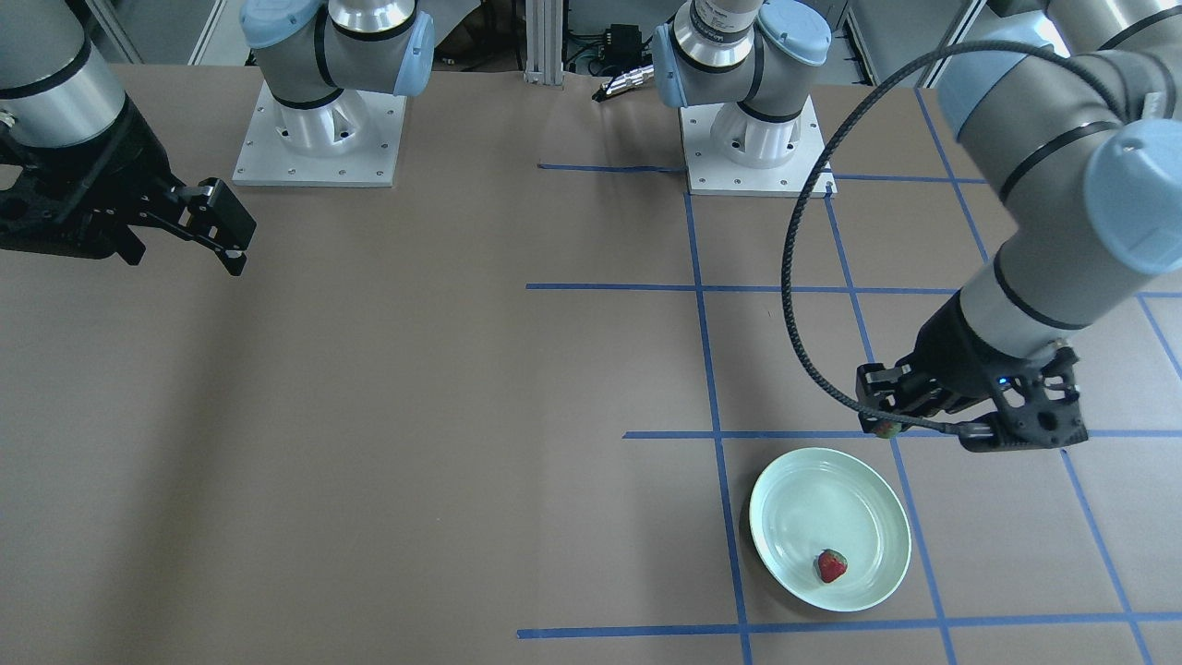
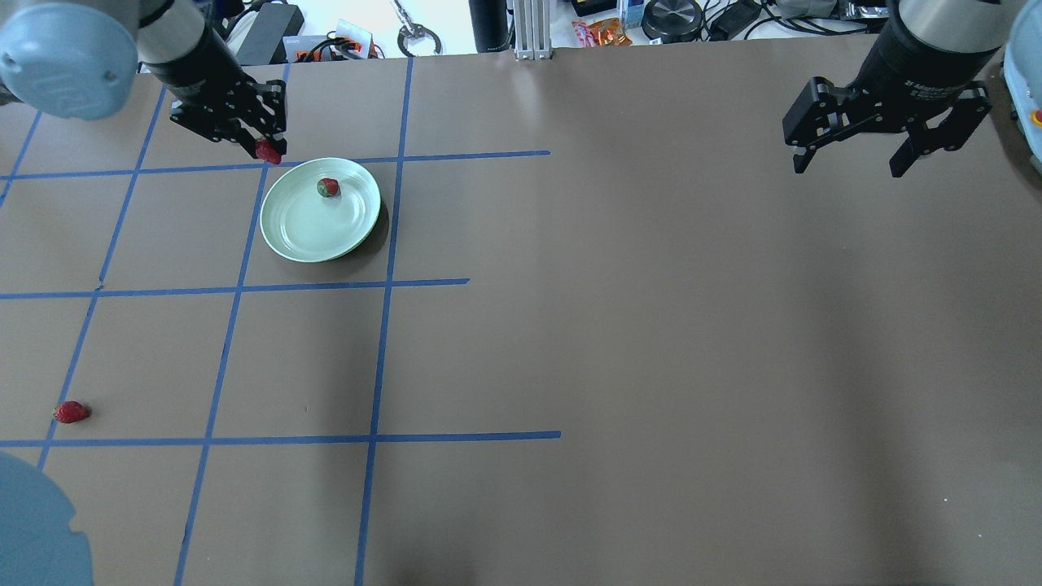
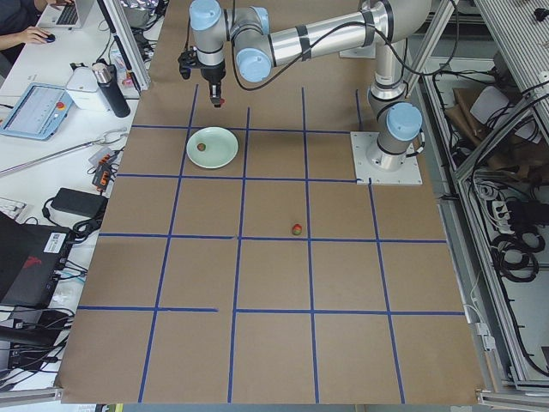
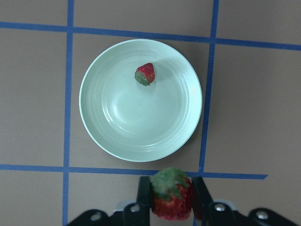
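My gripper (image 2: 269, 142) is shut on a strawberry (image 4: 171, 197), held in the air just beside and above a pale green plate (image 2: 317, 225); in the wrist view the berry fills the space between the fingertips, leaves showing. The plate (image 1: 831, 510) holds another strawberry (image 1: 831, 565), lying off-centre. A third strawberry (image 2: 72, 411) lies on the gridded table, away from the plate; in the front view it is hidden behind the arm.
A second arm's black gripper (image 2: 884, 127) hangs at the right of the top view, far from the plate. The table (image 2: 625, 322) is otherwise clear. Cables and equipment line the surrounding edges.
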